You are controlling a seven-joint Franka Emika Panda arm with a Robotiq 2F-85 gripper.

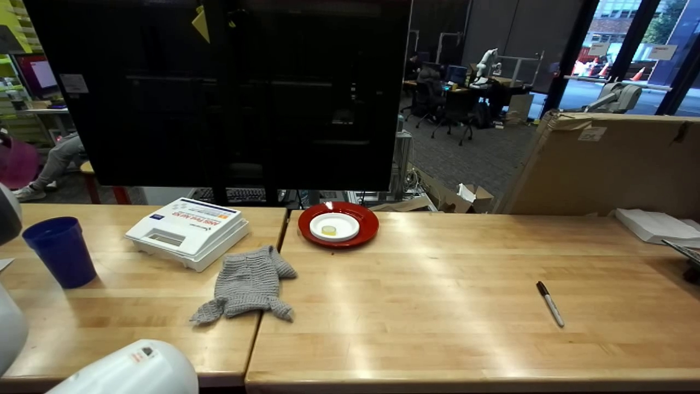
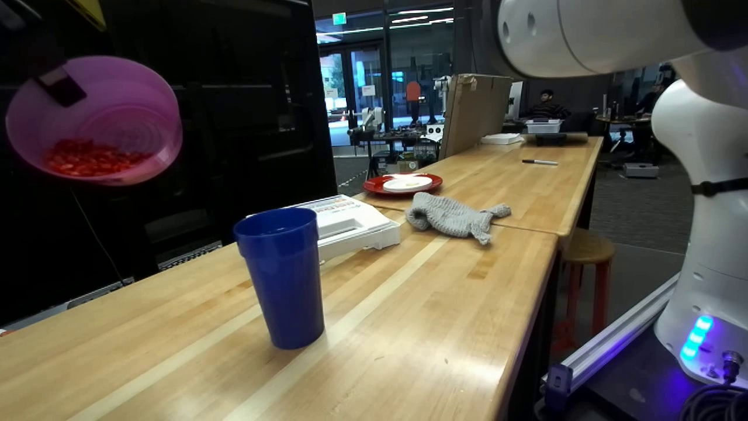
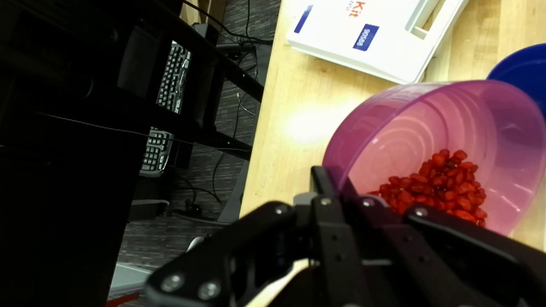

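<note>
A translucent pink bowl [image 3: 404,133], tilted, holds a heap of small red pieces [image 3: 450,186] on its lower side. My gripper is shut on the bowl's rim in the wrist view. Exterior view 2 has the pink bowl [image 2: 133,77] in the air at upper left, its mouth toward the camera and the red pieces [image 2: 91,158] inside. A dark finger [image 2: 62,88] overlaps its rim there. The blue cup [image 2: 280,280] stands upright on the table, lower than the bowl and apart from it. Only a part of the bowl [image 1: 16,163] shows in exterior view 1.
A white first aid kit [image 1: 187,230] lies beside the blue cup, with a grey knitted cloth [image 1: 249,285] near it. Farther right are a red plate [image 1: 371,226] bearing a white dish [image 1: 351,226], and a marker [image 1: 551,305]. A black screen [image 1: 229,98] borders the table's back.
</note>
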